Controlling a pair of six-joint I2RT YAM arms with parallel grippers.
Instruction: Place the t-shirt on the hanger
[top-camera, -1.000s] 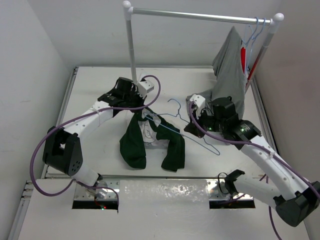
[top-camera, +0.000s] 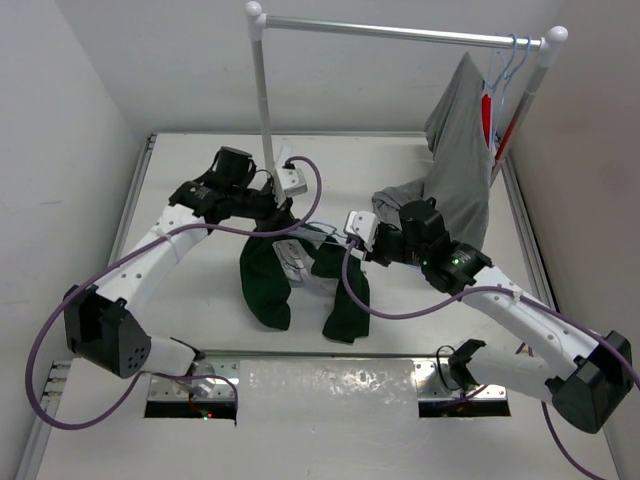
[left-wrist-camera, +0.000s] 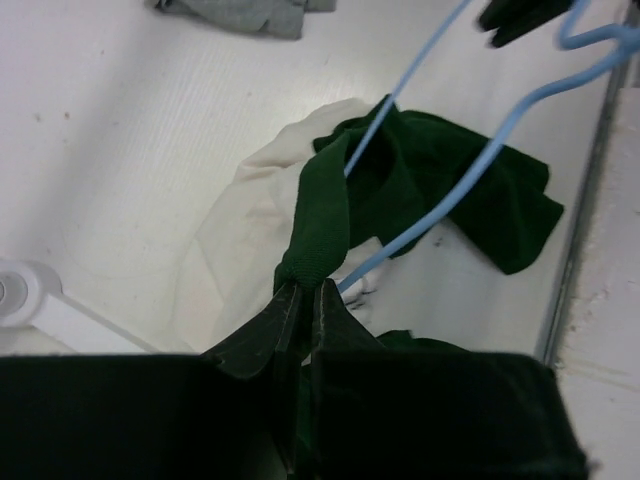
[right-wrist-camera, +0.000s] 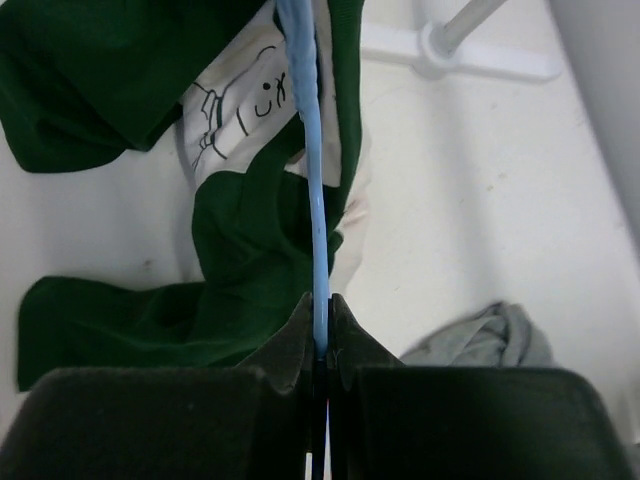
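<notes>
The dark green and white t-shirt lies bunched on the table, a printed face on its white part. My left gripper is shut on a fold of its green fabric. The blue hanger reaches into the shirt. My right gripper is shut on the hanger's thin blue bar, which runs up into the shirt's opening.
A metal rack stands over the table, with blue hangers and a grey cloth hanging at its right end; more grey cloth lies on the table beneath. The table's left part is clear.
My right gripper has moved left toward the shirt, carrying the hanger deeper into it. The left arm has shifted slightly, still at the shirt's top.
</notes>
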